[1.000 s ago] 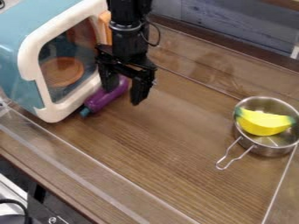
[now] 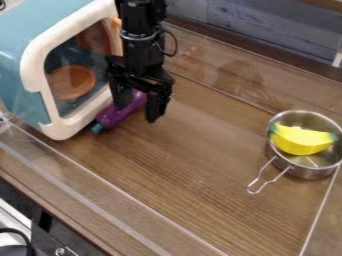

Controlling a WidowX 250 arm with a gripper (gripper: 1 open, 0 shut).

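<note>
The black gripper (image 2: pixel 139 92) hangs at the upper middle over a purple object (image 2: pixel 118 114), which lies on the wooden counter beside the toy oven. Whether its fingers are open or shut on anything is hard to tell. A teal and white toy oven (image 2: pixel 39 52) stands at the left, with an orange round item (image 2: pixel 71 80) visible in it. At the right a steel pot (image 2: pixel 307 166) with a wire handle holds a yellow banana-like object (image 2: pixel 301 138).
The wooden counter (image 2: pixel 187 180) is clear through the middle and front. A grey wall runs along the back. A white appliance edge and dark cable are at the lower left.
The gripper has shifted very slightly; the purple object, oven and pot look unmoved.
</note>
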